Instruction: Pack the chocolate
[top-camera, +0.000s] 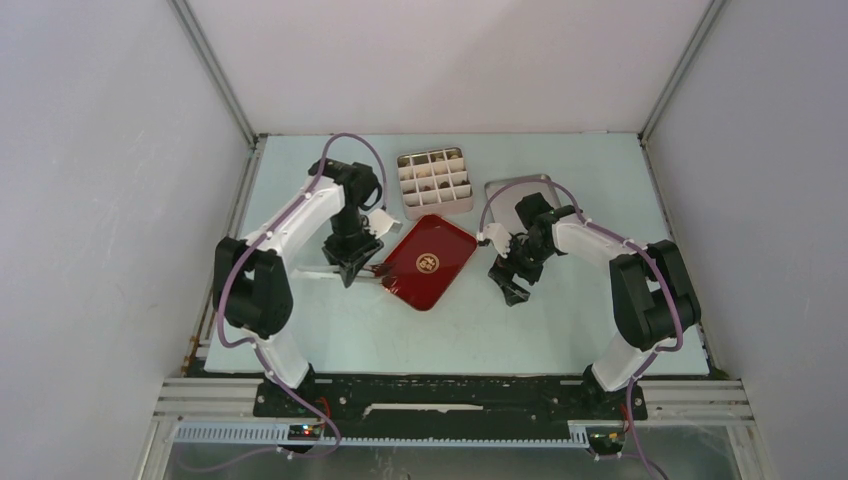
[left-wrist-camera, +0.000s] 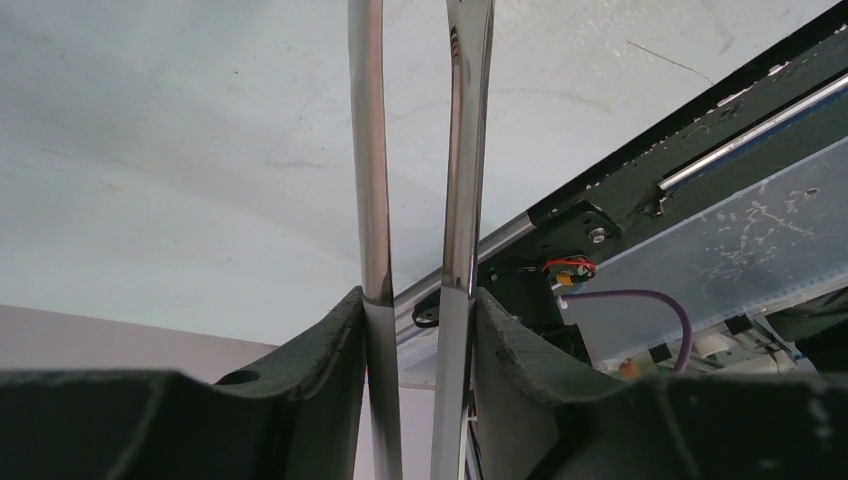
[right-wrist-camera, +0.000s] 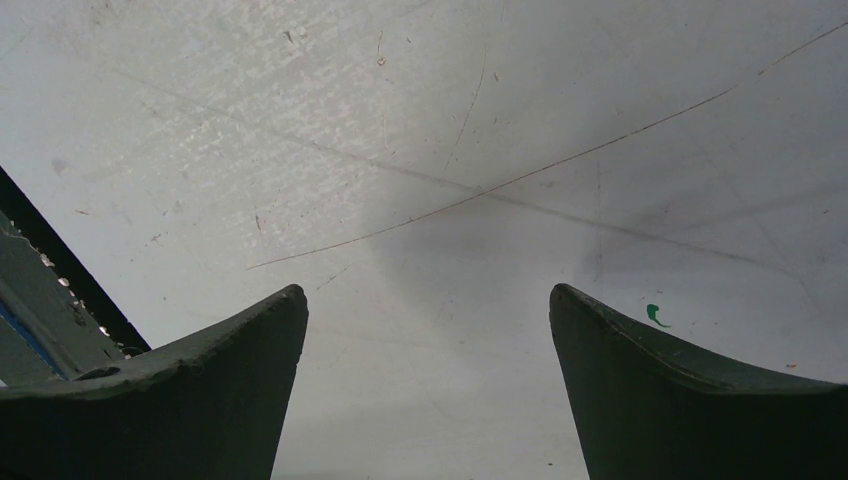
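My left gripper (top-camera: 355, 262) is shut on a pair of long silver tongs (left-wrist-camera: 462, 170), whose two arms run parallel in the left wrist view. In the top view it is beside the left edge of a red box tray (top-camera: 428, 240) with a gold emblem. A grid box (top-camera: 434, 200) with small pieces in its compartments stands behind the tray; whether these are chocolates is too small to tell. My right gripper (top-camera: 508, 272) stands open right of the tray, with bare table between its fingers in the right wrist view.
A pale square tray (top-camera: 500, 200) lies at the back right, partly under the right arm. The front middle of the table (top-camera: 440, 345) is clear. Its dark front edge shows in both wrist views. Walls close off the sides and back.
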